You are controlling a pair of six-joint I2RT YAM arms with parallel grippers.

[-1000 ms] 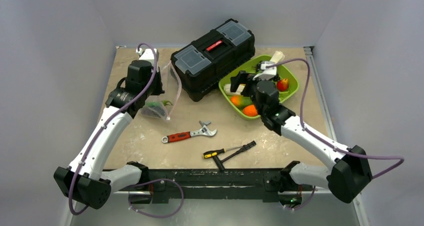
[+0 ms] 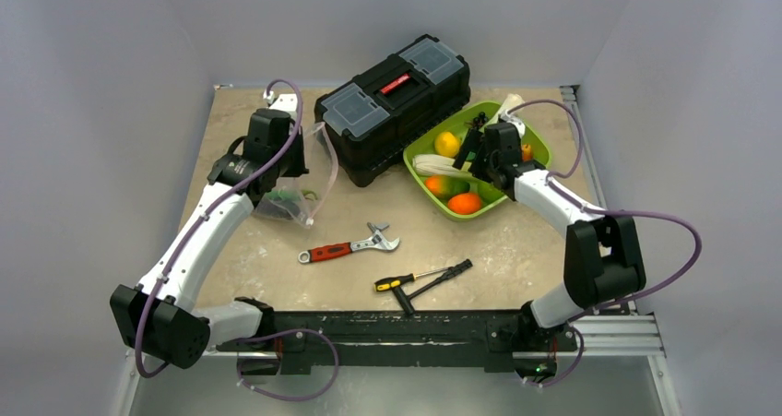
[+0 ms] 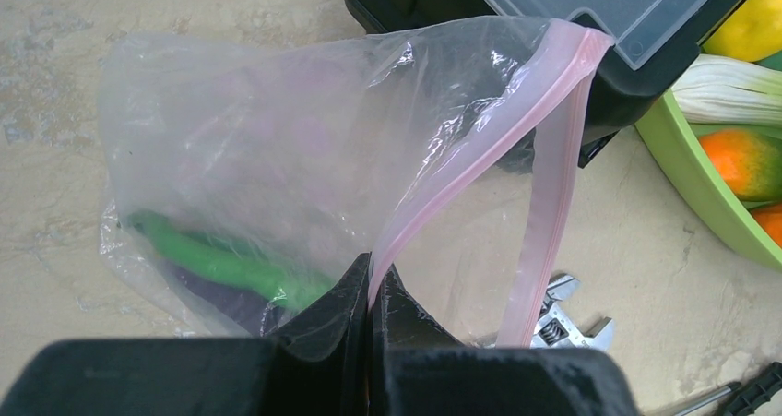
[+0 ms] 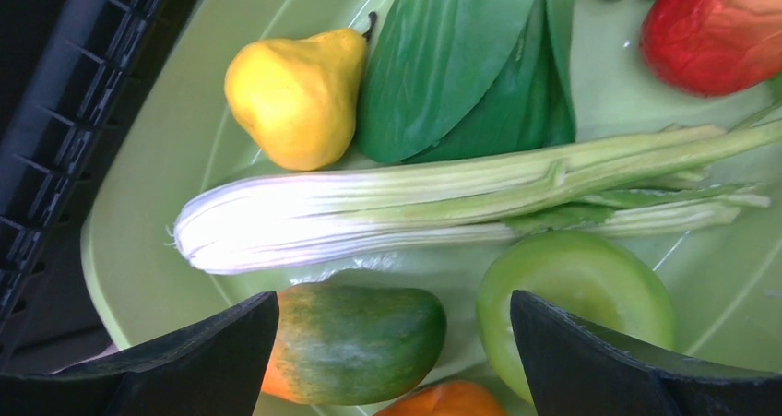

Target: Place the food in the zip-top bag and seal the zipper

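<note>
The clear zip top bag [image 3: 231, 130] has a pink zipper and holds a green vegetable [image 3: 221, 261] and something dark. My left gripper is shut on the bag's zipper edge, holding it up. A green bowl [image 3: 701, 204] holds food: a yellow pear [image 4: 295, 93], long leek-like stalks [image 4: 387, 213], green leaves [image 4: 443, 65], a red fruit [image 4: 710, 29], a green-orange fruit [image 4: 360, 342], a round green fruit [image 4: 572, 305] and an orange one. My right gripper hangs open over the bowl, nothing between its fingers.
A black toolbox [image 2: 392, 102] stands at the back, beside bag and bowl. An adjustable wrench [image 2: 349, 248], a screwdriver [image 2: 396, 282] and another black tool [image 2: 433, 282] lie in front on the table [image 2: 240, 278], with bare space around them.
My right arm has moved back and rightward over the bowl. The left arm shifted slightly right from a second ago, the bag edge with it.
</note>
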